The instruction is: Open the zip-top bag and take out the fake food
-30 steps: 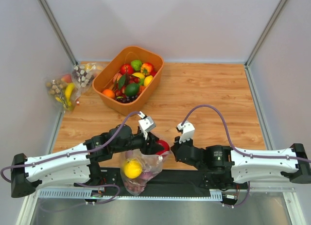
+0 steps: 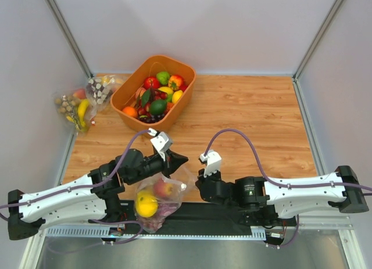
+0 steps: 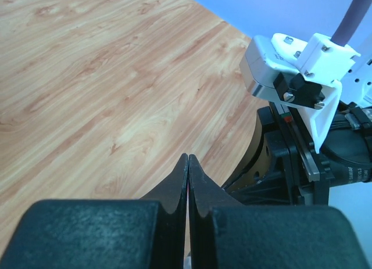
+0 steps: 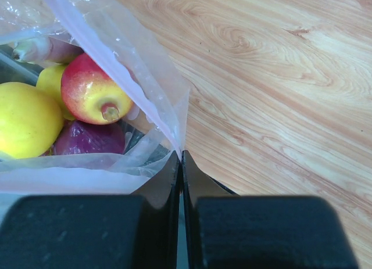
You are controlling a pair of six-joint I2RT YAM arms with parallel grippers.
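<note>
The clear zip bag [image 4: 142,57] gapes wide in the right wrist view, its rim pinched at one corner by my right gripper. Inside lie a red and yellow apple-like fruit [image 4: 92,86], a yellow fruit [image 4: 26,119], a purple piece [image 4: 87,138] and a pale purple-tipped piece [image 4: 43,49]. In the top view the bag hangs over the table's front edge. My left gripper is shut with nothing between its fingers. It stands above the bag, and the red fruit [image 2: 164,188] sits below it, outside its fingers.
An orange bin [image 2: 129,122] filled with fake produce stands at the back left. Two filled clear bags, one with a banana [image 2: 82,111] and one with dark pieces [image 2: 100,90], lie left of it. The table's right half [image 2: 256,118] is bare.
The red fruit was near the bag's mouth; now it rests inside the bag. The left gripper has closed empty and risen clear. Its fingers missed the red fruit near the bag's mouth as they came together. The right gripper keeps the bag's rim.
</note>
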